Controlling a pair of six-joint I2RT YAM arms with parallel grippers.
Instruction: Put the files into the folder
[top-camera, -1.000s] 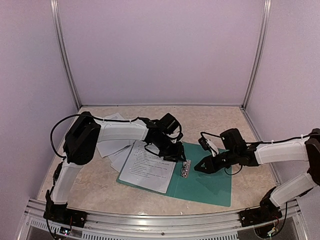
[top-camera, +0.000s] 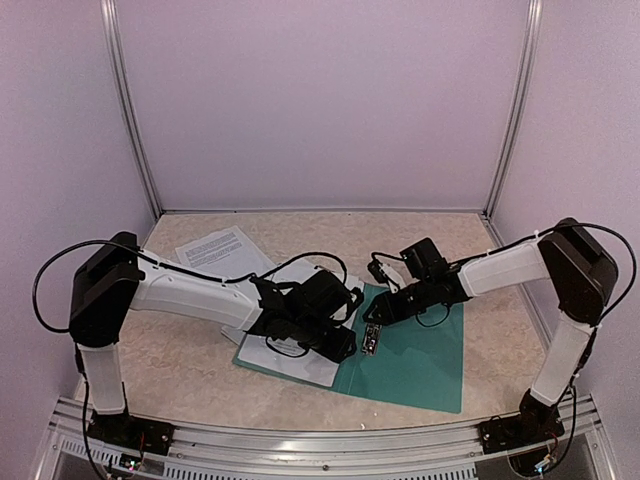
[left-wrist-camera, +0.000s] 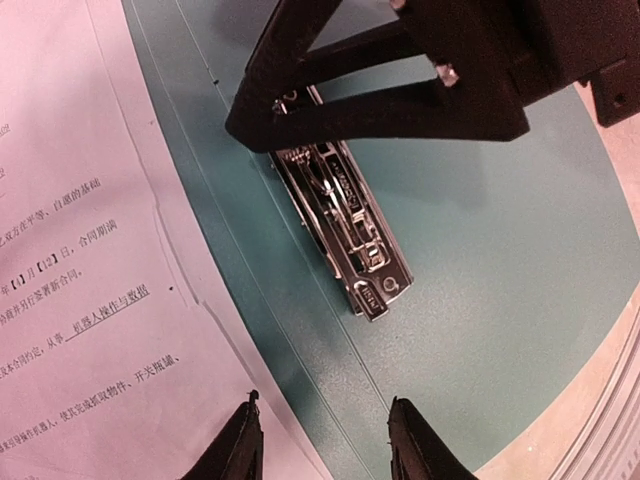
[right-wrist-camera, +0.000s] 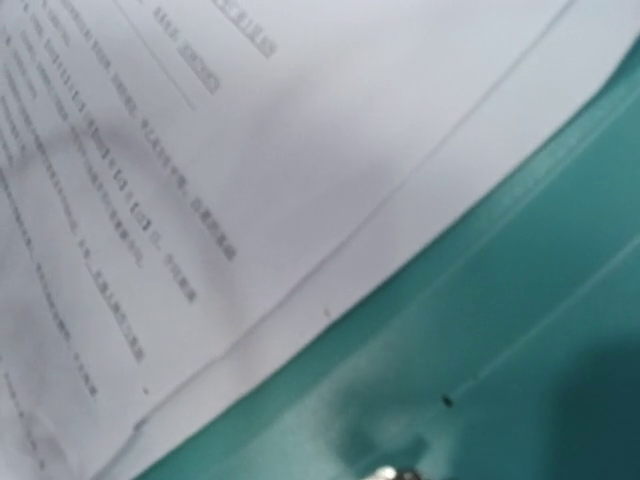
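Note:
The green folder (top-camera: 410, 370) lies open, white printed papers (left-wrist-camera: 90, 250) on its left half. Along its spine is a metal clip (left-wrist-camera: 350, 230). My left gripper hangs open over the paper's edge beside the clip, fingertips apart with nothing between. My right gripper (top-camera: 376, 318) is at the clip's upper end; its black fingers cover part of the clip in the left wrist view, and how far they are apart is hard to tell. The right wrist view is blurred, showing paper and folder.
More loose printed sheets (top-camera: 215, 250) lie at the back left, partly under my left arm. The table (top-camera: 180, 370) is otherwise bare at front left and along the back.
My right gripper has moved left to the clip. My left gripper moved toward the front and slightly left in the top view.

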